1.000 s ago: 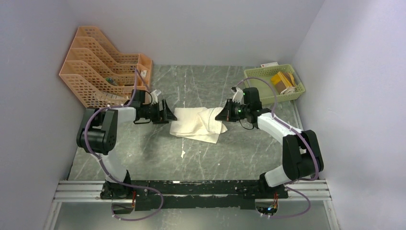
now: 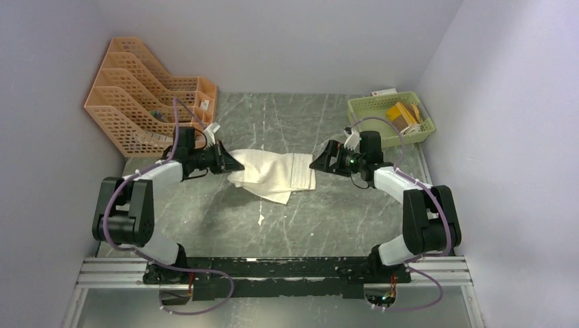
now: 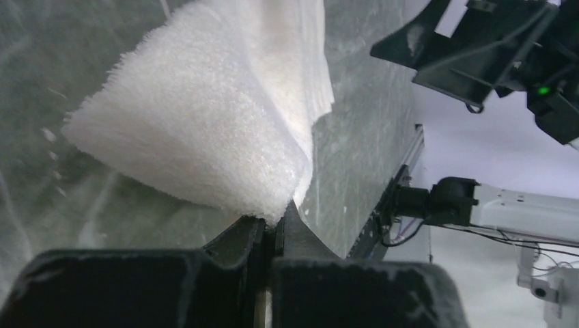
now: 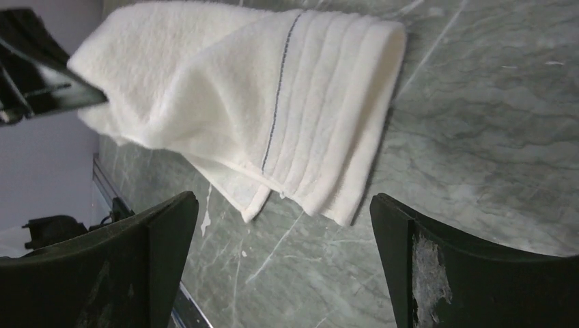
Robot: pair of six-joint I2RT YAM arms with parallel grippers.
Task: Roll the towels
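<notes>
A white towel lies loosely folded on the table's middle, its left end lifted. My left gripper is shut on that end; in the left wrist view the cloth bunches into the fingertips. At the towel's right end runs a ribbed band with a dark stripe, shown in the right wrist view. Just right of this end, apart from it, my right gripper stands open. Nothing sits between its fingers. One towel corner sticks out at the front, under the folded part.
An orange slotted rack stands at the back left, close behind the left arm. A green basket with a yellow item is at the back right. The table is clear in front of the towel.
My left gripper, open a second ago, has closed on the towel's left end and moved left with it. My right gripper has opened and let go, and the towel's right end has come down.
</notes>
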